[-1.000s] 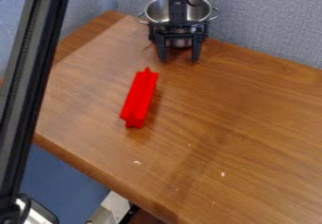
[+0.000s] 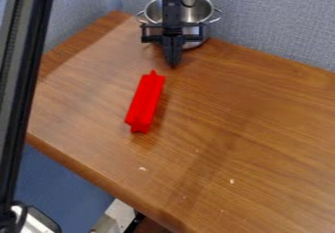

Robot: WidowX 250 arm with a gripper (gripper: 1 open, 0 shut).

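My black gripper [image 2: 173,55] is at the back of the table, in front of a steel pot [image 2: 198,12] that it partly hides. Its fingers appear closed together at the bottom, and nothing shows between them. A long red object [image 2: 144,103] lies on the left half of the wooden table, nearer the camera than the gripper and apart from it.
The wooden table [image 2: 249,139] is clear on its right and front. Grey padded walls [image 2: 281,36] border the back and left. Part of my black arm shows at the left edge of the view.
My gripper's fingers have gone from apart to together and sit slightly further left. The red object has not moved.
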